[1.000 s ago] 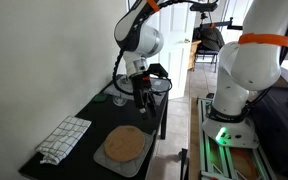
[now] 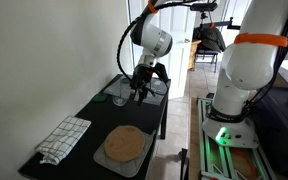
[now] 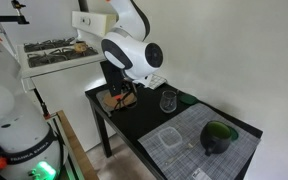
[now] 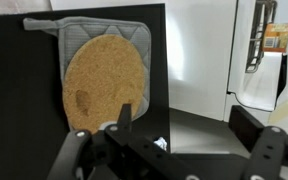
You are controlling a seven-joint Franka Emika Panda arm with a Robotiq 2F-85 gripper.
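Observation:
My gripper stands open in the wrist view, its dark fingers spread wide with nothing between them. A round cork board (image 4: pixel 104 80) lies on a grey quilted pot holder (image 4: pixel 72 35), left of the gap between the fingers. From exterior view 1, the gripper (image 2: pixel 141 92) hangs above the dark table, farther back than the cork board (image 2: pixel 124 143). In exterior view 2 a dark green pot (image 3: pixel 219 135) rests on a grey mat (image 3: pixel 194 158), well apart from the gripper.
A checkered cloth (image 2: pixel 63 140) lies along the wall side. On the table stand a clear glass (image 3: pixel 168 100) and a green item (image 3: pixel 189 98); a pale flat piece (image 3: pixel 169 137) lies on the mat. A stove (image 3: pixel 49 45) is beyond the table.
Over the last second, the arm has drawn away from the exterior view 1 camera, and the gripper has shifted back and slightly up. The cork board and cloth have stayed put.

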